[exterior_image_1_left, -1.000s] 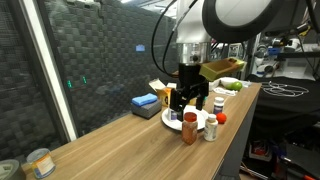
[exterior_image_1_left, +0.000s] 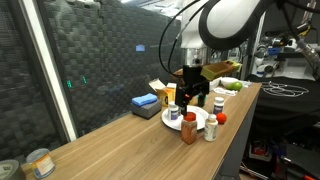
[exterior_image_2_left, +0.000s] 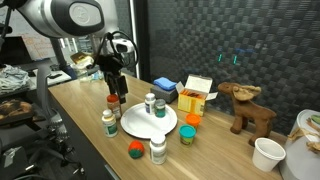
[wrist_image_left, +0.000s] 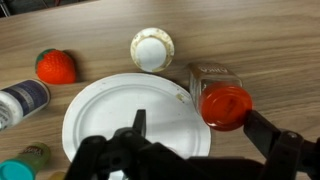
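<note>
A jar with a red-orange cap (exterior_image_1_left: 189, 132) stands upright on the wooden table, in front of the white plate (wrist_image_left: 105, 115). My gripper (exterior_image_1_left: 192, 100) hangs above the jar and plate, open with nothing between its fingers. From the wrist camera, the jar's red cap (wrist_image_left: 226, 104) appears close to the right finger (wrist_image_left: 277, 145), while the left finger (wrist_image_left: 128, 150) is over the plate. Whether the right finger touches the cap cannot be told. A white-capped bottle (exterior_image_2_left: 109, 124) is beside the jar.
Small containers (exterior_image_2_left: 150, 103) stand on the plate. Around it are a red fruit-like item (exterior_image_2_left: 136, 149), another white bottle (exterior_image_2_left: 158, 153), an orange cup (exterior_image_2_left: 193, 120) and an open yellow box (exterior_image_2_left: 197, 96). A toy moose (exterior_image_2_left: 252, 107) and white cup (exterior_image_2_left: 268, 154) are farther off.
In exterior view 1, my gripper has shifted slightly to the right over the last second. The jar and the other objects show no clear movement.
</note>
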